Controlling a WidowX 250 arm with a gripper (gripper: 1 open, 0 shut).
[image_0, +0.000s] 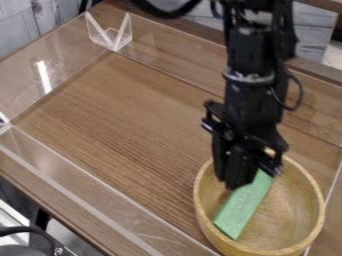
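A round tan bowl (301, 225) sits at the front right, holding a green block (241, 208). The black gripper (250, 160) reaches down over the bowl's back rim, just behind the green block. Whether its fingers are apart or closed on anything is not clear.
A clear wire-like holder (110, 32) stands at the back left. The wooden table (120, 130) is otherwise bare across the middle and left. A dark cable lies at the front left corner.
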